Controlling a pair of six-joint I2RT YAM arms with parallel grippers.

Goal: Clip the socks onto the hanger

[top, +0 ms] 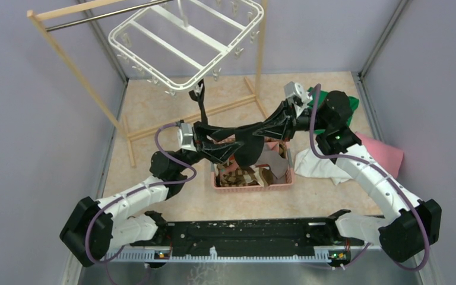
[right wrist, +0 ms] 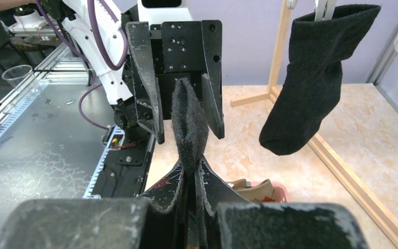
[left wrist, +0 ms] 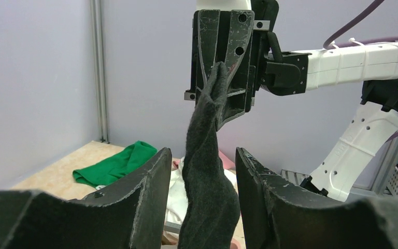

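Above the basket, a black sock (top: 249, 148) is pinched at one end by my right gripper, which is shut on it. My left gripper stands part open, its fingers (left wrist: 153, 181) on either side of the sock without closing on it. The white hanger (top: 172, 77) hangs tilted from the rack at the back, clips along its rim. From one clip a second black sock (right wrist: 311, 78) dangles, close behind the left gripper in the top view. The held sock's lower end is out of frame in the left wrist view.
Below the grippers sits a pink basket (top: 252, 187) with several brown checked and grey socks. A white cloth (top: 317, 166), a pink cloth (top: 383, 155) and a green cloth (top: 354, 105) lie on the right. The wooden rack (top: 71, 62) frames the back left.
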